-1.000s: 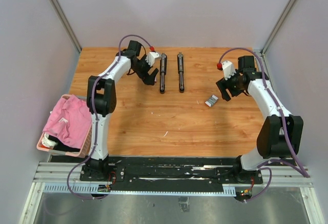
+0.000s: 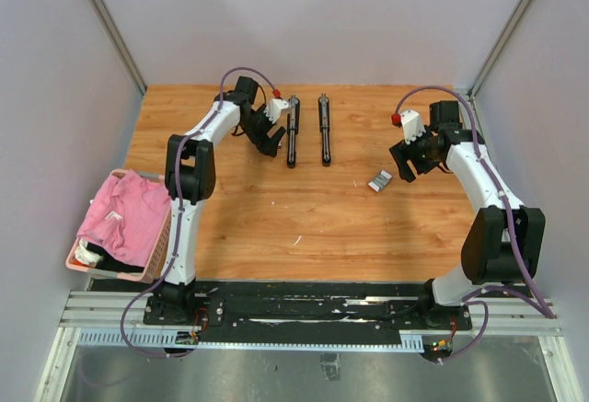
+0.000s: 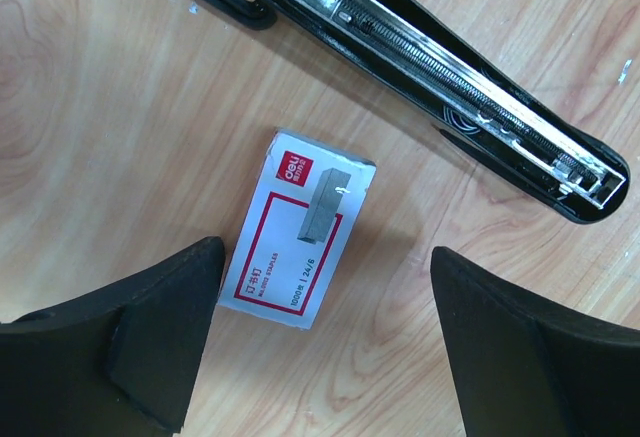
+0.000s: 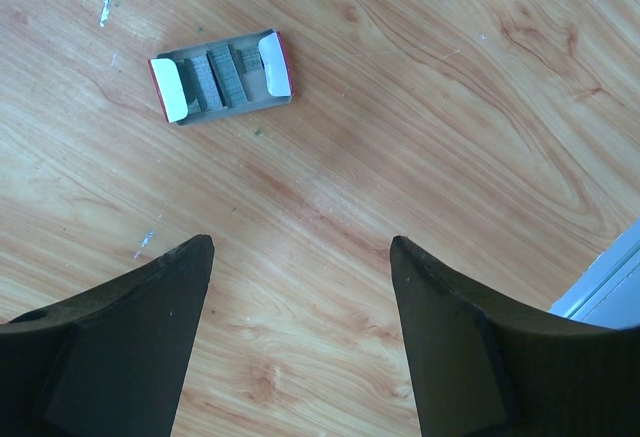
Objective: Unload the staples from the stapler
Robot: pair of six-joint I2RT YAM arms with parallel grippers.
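Note:
In the left wrist view, a black stapler (image 3: 430,67) lies opened out, its metal channel and spring facing up. Beside it is a white-and-red staple box (image 3: 265,272), with a short grey strip of staples (image 3: 323,207) pictured on its top. My left gripper is part open around the box; its left finger (image 3: 165,327) is close against the box's side, while the right one stands clear. Whether that finger touches cannot be told. Over bare wood, my right gripper is open and empty. An open tray (image 4: 222,77) holding staple strips lies ahead of it.
A second black stapler (image 2: 325,131) lies parallel to the first, to its right. At the far left stands a pink basket (image 2: 163,246) of cloth. Small loose staple bits (image 2: 298,239) dot the table, whose front middle is otherwise clear.
Over the last second my left arm has shifted slightly right and forward toward the stapler. The right arm has barely moved. Both staplers and the open tray lie where they were.

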